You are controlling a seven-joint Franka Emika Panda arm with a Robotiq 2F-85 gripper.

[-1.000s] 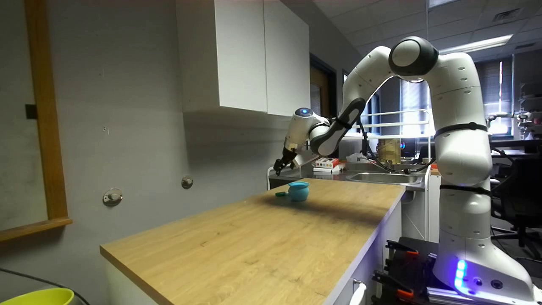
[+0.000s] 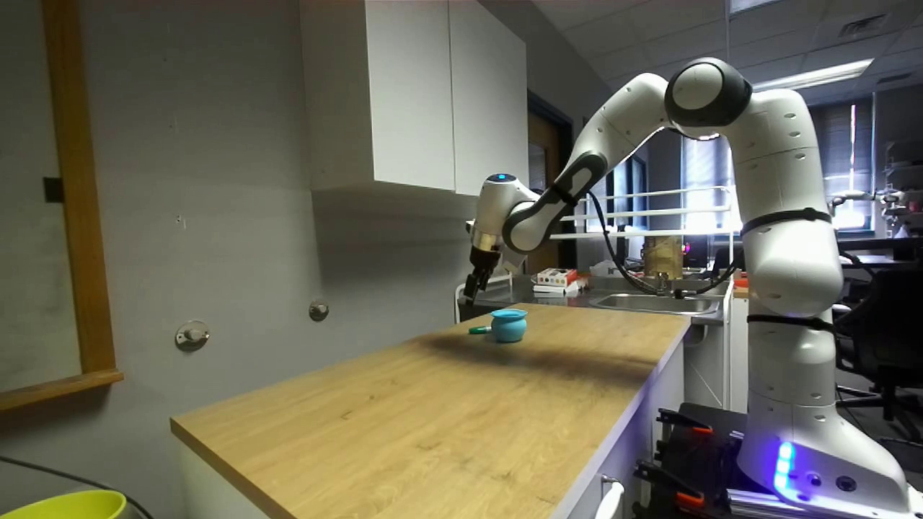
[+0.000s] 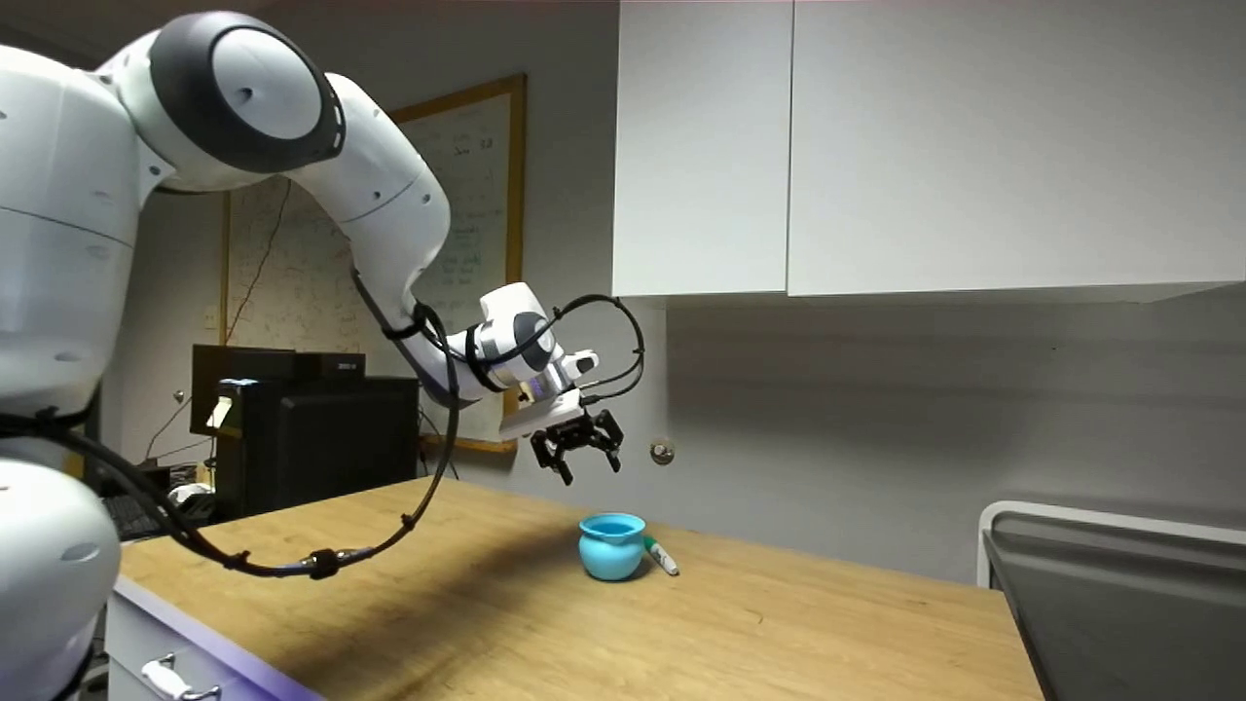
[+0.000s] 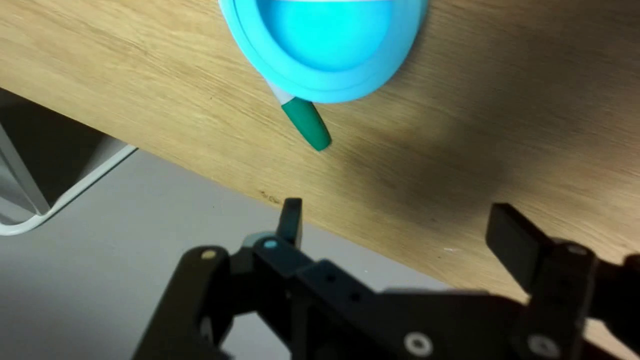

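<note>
A turquoise pot [image 3: 612, 553] stands upright on the wooden counter, its wide mouth facing up. Beside it on the wall side lies a marker [image 3: 662, 555] with a white body and a green cap [image 4: 307, 123]; the wrist view shows the pot covering most of the marker's body. My gripper [image 3: 592, 473] is above the counter, clear of both things. In the wrist view the gripper is open, its black fingers wide apart with nothing between them. Pot and marker lie beyond the fingertips there.
Bare wood fills most of the counter [image 2: 415, 398]. White wall cabinets [image 2: 411, 95] hang above its back side, close to the arm. A sink [image 2: 653, 303] and red-and-white boxes [image 2: 556, 277] are past the far end. The wall runs along the back edge.
In exterior view 1, the wrist has moved left and up, and the gripper now points more steeply down. The pot and the marker have stayed where they were.
</note>
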